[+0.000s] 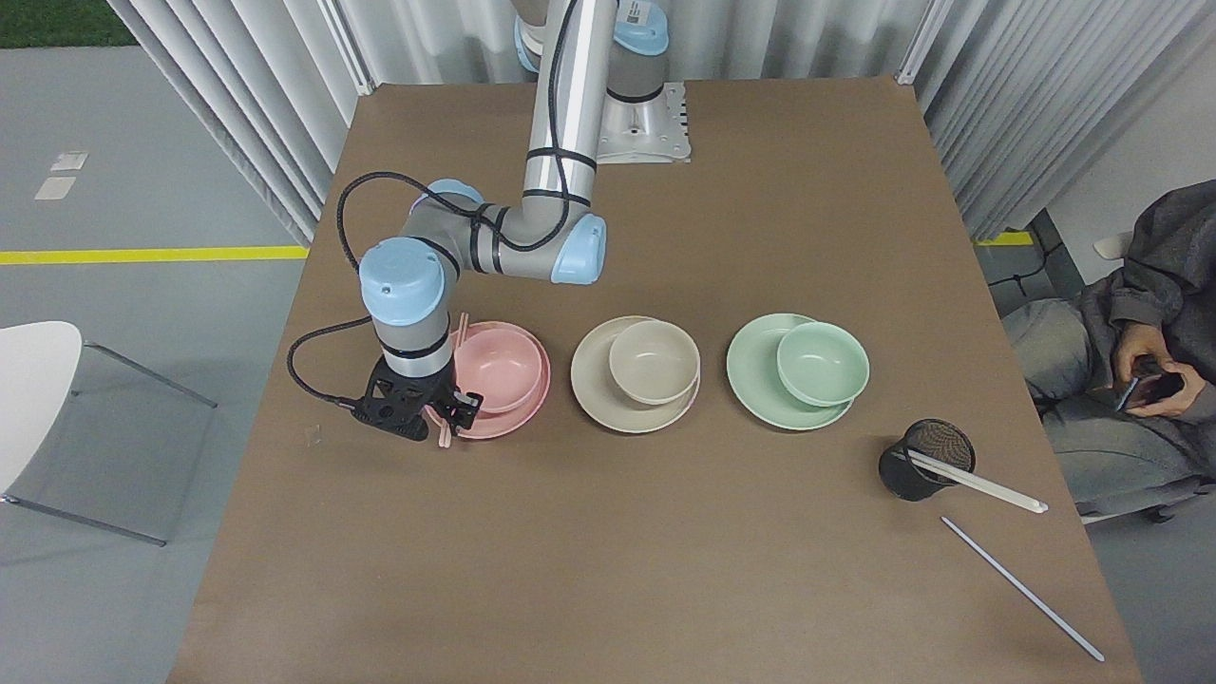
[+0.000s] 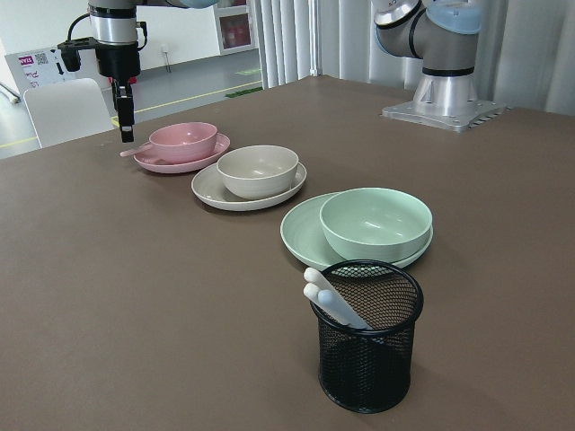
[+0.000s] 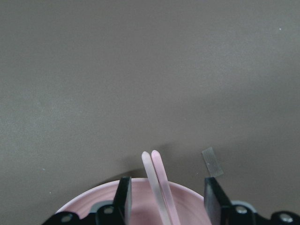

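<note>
My black gripper stands open above the pink chopsticks (image 3: 164, 187), which rest at the left edge of the pink plate (image 1: 524, 412) beside the pink bowl (image 1: 497, 365). In the wrist view the chopsticks lie between the two fingers, near the pink dish at the bottom; whether the fingertips are level with them I cannot tell.
Cream bowl (image 1: 653, 360) and mint bowl (image 1: 822, 363) sit on matching plates to the right. A black mesh cup (image 2: 364, 368) holds pale chopsticks; a pale stick (image 1: 1020, 586) lies near the right edge. A person sits at the right. The front table area is clear.
</note>
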